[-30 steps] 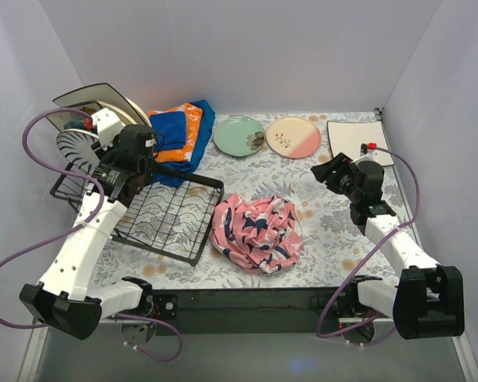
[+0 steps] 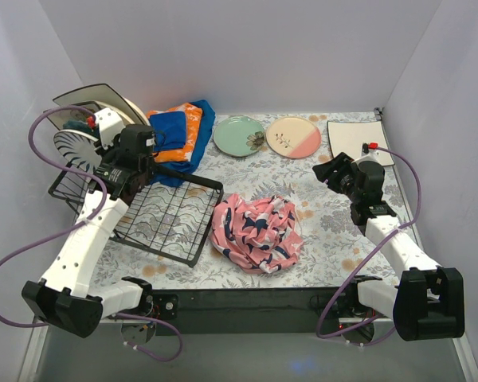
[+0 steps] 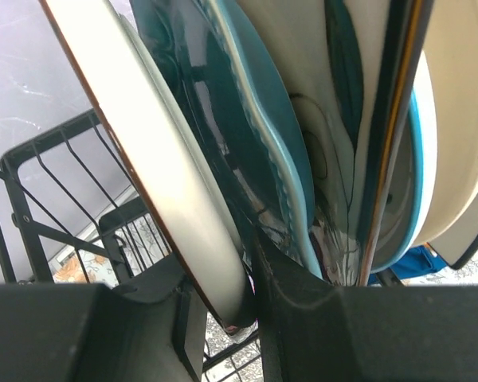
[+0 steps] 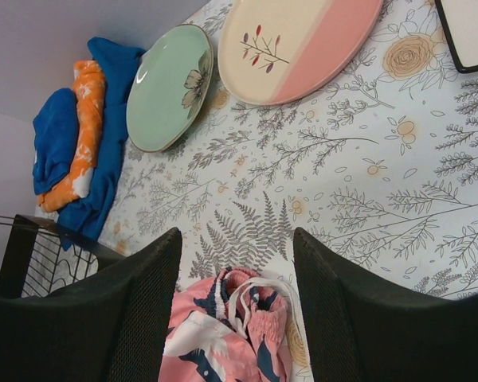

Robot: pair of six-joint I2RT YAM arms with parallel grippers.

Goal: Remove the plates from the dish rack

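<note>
The dish rack (image 2: 169,216) stands at the left, its back end packed with upright plates. My left gripper is down among them, shut on the lower edge of a white plate (image 3: 147,143); teal and other plates (image 3: 275,143) lean close beside it. My right gripper (image 2: 328,170) hangs open over the table at the right, nothing between its fingers. A green plate (image 2: 239,135) and a cream-and-pink plate (image 2: 292,137) lie flat at the back of the table.
Folded blue and orange cloths (image 2: 179,131) lie left of the plates. A crumpled pink cloth (image 2: 255,233) is at front centre, a white square plate at back right. The table's right middle is clear.
My left arm has shifted very slightly at the rack. The right arm is almost unchanged.
</note>
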